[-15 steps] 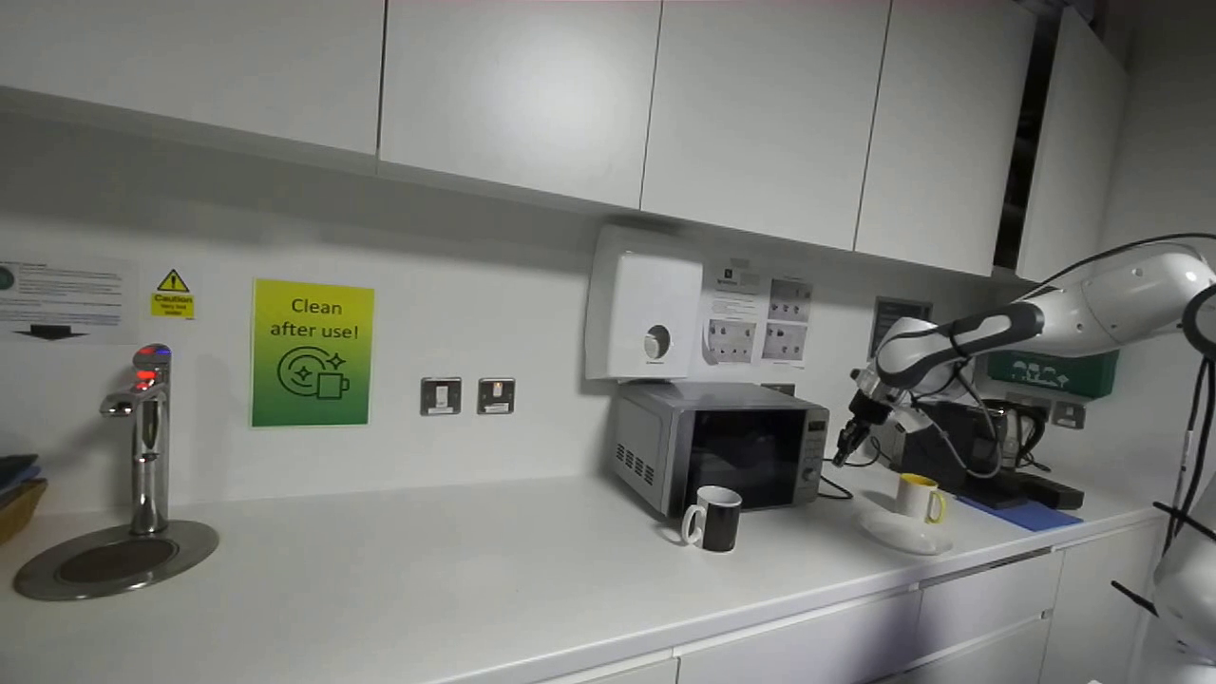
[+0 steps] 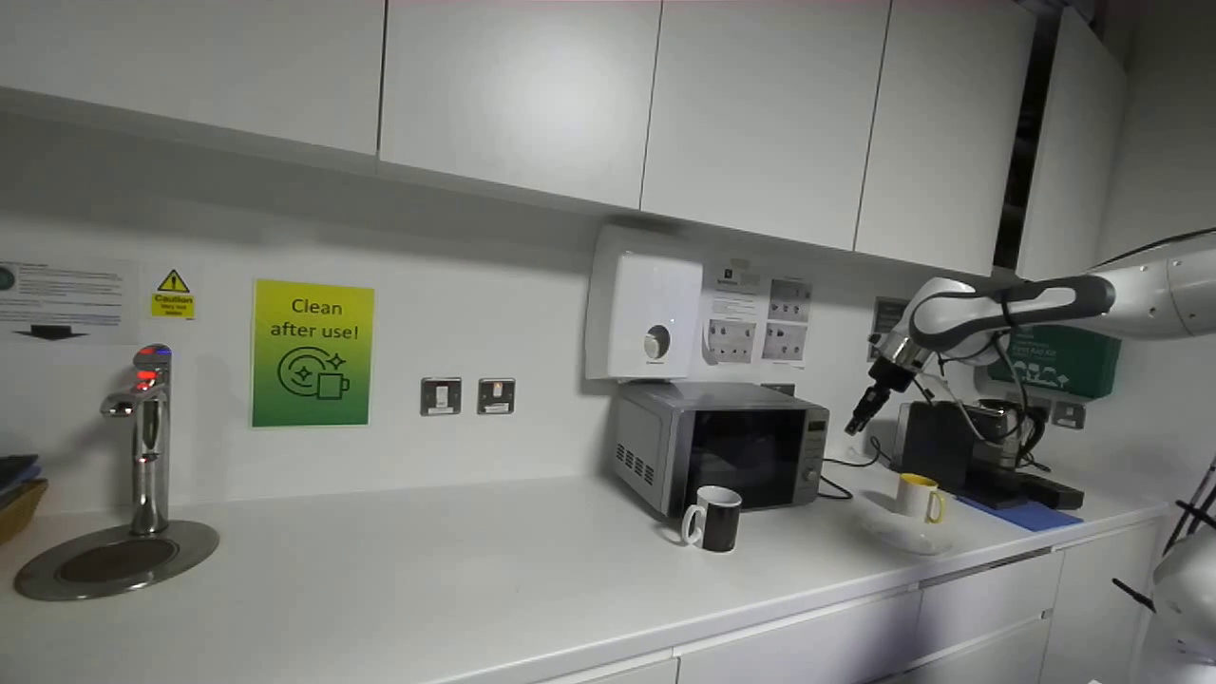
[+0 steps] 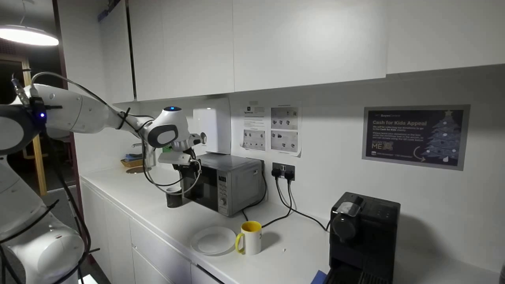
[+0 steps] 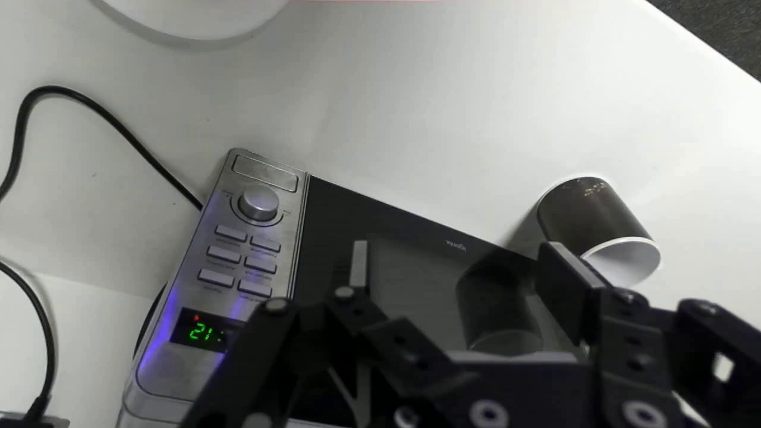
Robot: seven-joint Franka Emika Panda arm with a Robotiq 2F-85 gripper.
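My gripper stands open in the wrist view, its fingers (image 4: 359, 265) well apart and nothing held between them. Behind them is the dark door of the silver microwave (image 4: 260, 203). A black mug with a white rim (image 4: 592, 210) is on the counter before that door, past the right finger, and its reflection shows in the glass. Exterior view 1 has the gripper (image 2: 857, 427) in the air right of the microwave. Beneath it on the counter are a white plate (image 3: 213, 241) and a white mug with yellow inside (image 3: 252, 239), upright beside the plate.
A black coffee machine (image 3: 364, 236) stands further along, near a blue mat (image 2: 1026, 513). Black cables (image 3: 288, 206) run over the counter to the wall sockets. Cabinets (image 2: 752, 125) overhang the counter. Left of the black mug, the counter (image 2: 433, 570) is clear up to the tap (image 2: 149, 445).
In exterior view 1 the gripper has risen and shifted slightly right, away from the microwave, and the arm's pose has changed. The mugs, plate and microwave have stayed put.
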